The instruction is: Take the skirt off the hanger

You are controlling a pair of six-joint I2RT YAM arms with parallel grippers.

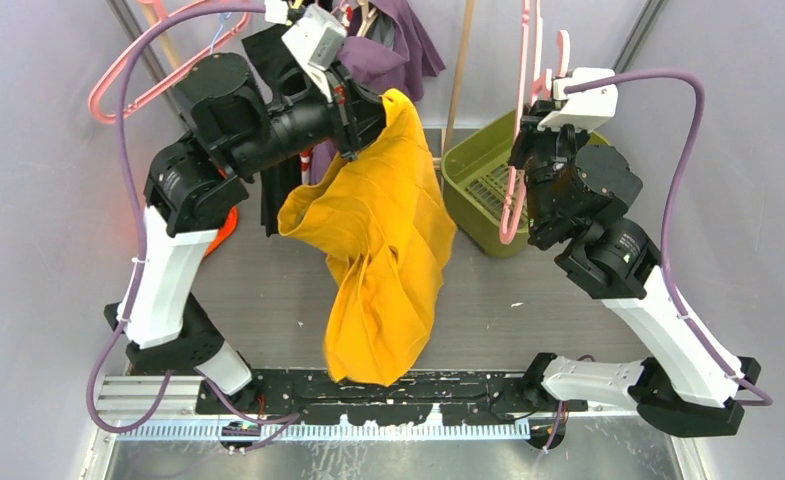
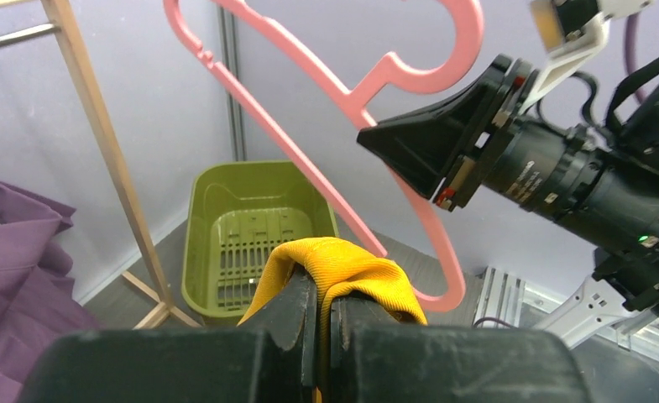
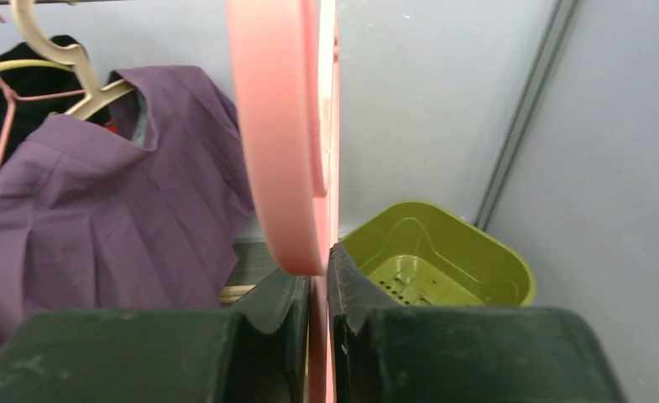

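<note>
The yellow skirt (image 1: 383, 250) hangs in folds from my left gripper (image 1: 370, 128), clear of the hanger. In the left wrist view my left gripper is shut, with a fold of the yellow skirt (image 2: 334, 264) caught at its fingertips. A pink hanger (image 1: 511, 205) is held by my right gripper (image 1: 533, 150), which is shut on its frame below the hook. The left wrist view shows that pink hanger (image 2: 431, 222) bare, gripped near its hook. From the right wrist view, the pink hanger (image 3: 279, 151) stands edge-on between the fingers of my right gripper.
A green basket (image 1: 488, 215) stands on the floor behind the right gripper. At the back a rack carries a purple garment (image 1: 398, 60) and dark clothes. Empty pink hanger (image 1: 118, 95) hangs at left; something orange (image 1: 223, 230) lies below. The front floor is clear.
</note>
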